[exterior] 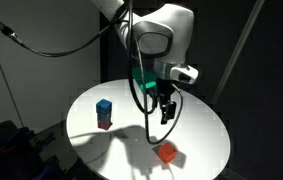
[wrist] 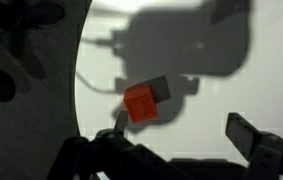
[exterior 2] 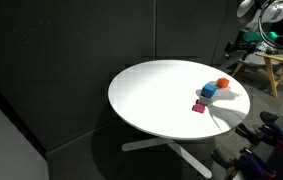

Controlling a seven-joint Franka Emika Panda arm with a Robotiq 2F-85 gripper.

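An orange-red block (exterior: 166,153) lies alone near the front right of the white round table. To its left stands a blue block (exterior: 104,106) on top of a red one (exterior: 105,124). My gripper (exterior: 167,108) hangs well above the table, over the area behind the orange-red block. From the wrist, the orange-red block (wrist: 140,102) shows beyond the fingertips, nearer the left finger (wrist: 103,150) than the right. The fingers are wide apart, empty between them. The second exterior view shows the blue block (exterior 2: 208,90) and the orange-red block (exterior 2: 223,83) on the table.
The white table (exterior 2: 151,100) has a broad clear surface around the blocks. A cable loops down beside the gripper. Dark floor shows past the table edge in the wrist view. Wooden furniture (exterior 2: 271,70) stands beyond the table at the right.
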